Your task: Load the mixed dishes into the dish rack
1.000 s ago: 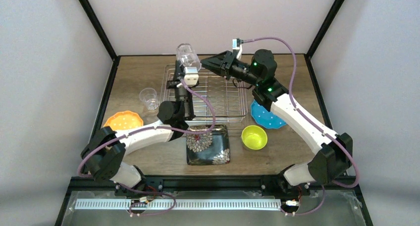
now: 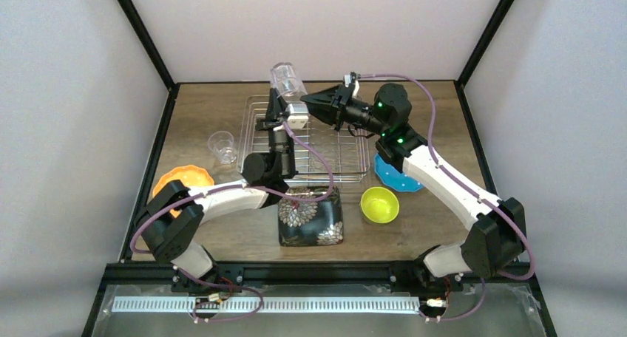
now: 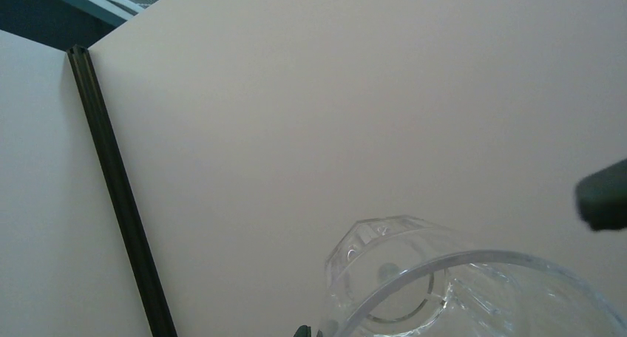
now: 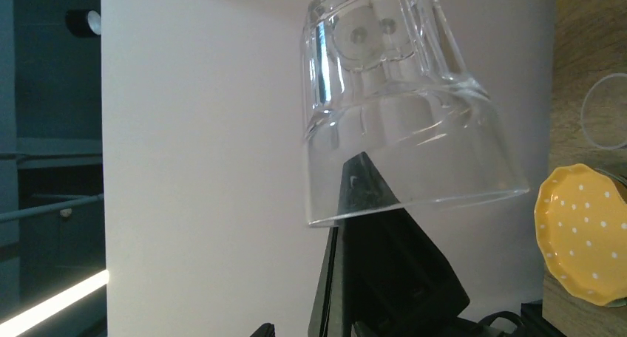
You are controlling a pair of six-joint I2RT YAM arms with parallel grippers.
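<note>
A clear faceted glass [image 2: 287, 78] is held up over the back of the wire rack [image 2: 336, 156] by my left gripper [image 2: 276, 94], shut on it; its rim fills the lower right of the left wrist view. My right gripper [image 2: 307, 97] is beside the glass at its right, tips close to it; in the right wrist view the glass [image 4: 399, 130] hangs just ahead. A second glass [image 2: 222, 145] stands left of the rack, with an orange dotted plate [image 2: 185, 177], a blue plate [image 2: 397, 176], a green bowl [image 2: 378, 204] and a dark floral tray [image 2: 310, 226] around the rack.
The back wall is close behind the held glass. Side walls bound the table [image 2: 444, 145]. Bare table shows at the back left and along the right.
My left arm has shifted right with the glass, which has also risen slightly in the top view. The right arm has moved slightly, around the wrist.
</note>
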